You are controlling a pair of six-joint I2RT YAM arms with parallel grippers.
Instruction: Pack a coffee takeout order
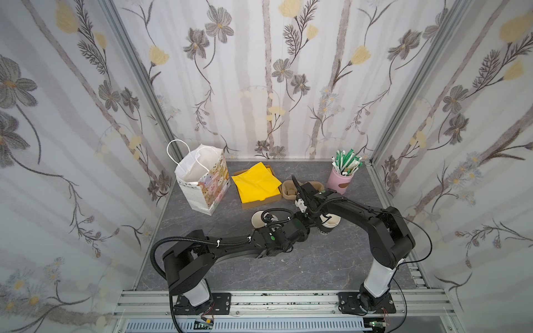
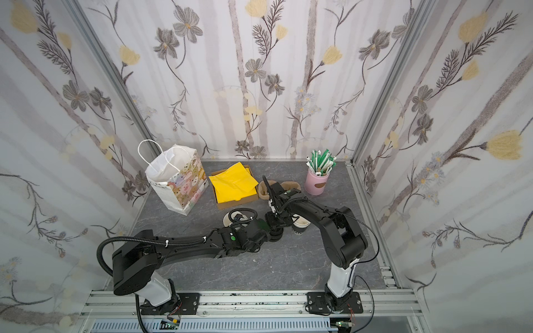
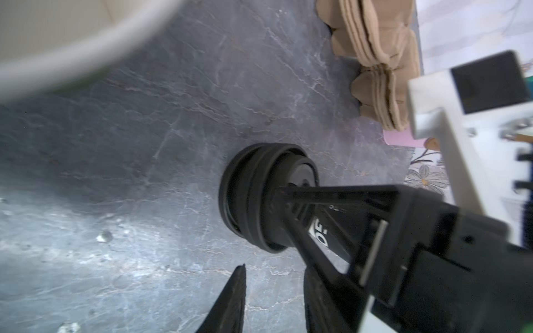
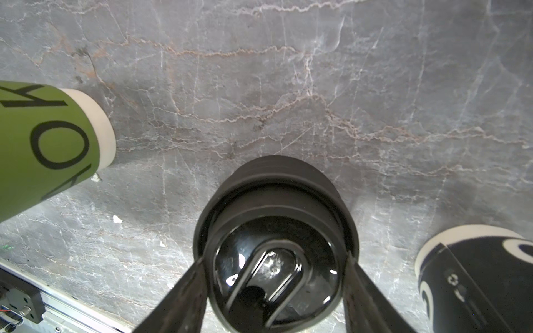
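Two black cup lids are stacked on the table; in the right wrist view the upper lid [image 4: 311, 238] sits slightly off the lower lid [image 4: 277, 164]. My right gripper is open, one finger at each side of the upper lid, apparently touching or nearly so. In the left wrist view, the lid stack [image 3: 244, 194] lies ahead of my left gripper, which stands part open with only table between its fingertips. A green cup [image 4: 44, 147] and a black cup [image 4: 483, 283] flank the lids. The arms partly cover both from above.
A paper bag [image 1: 201, 186] stands at the back left, beside yellow napkins [image 1: 256, 183] in a box. Cardboard carriers [image 1: 288, 189] and a pink holder with straws [image 1: 339, 180] are at the back right. The front table is free.
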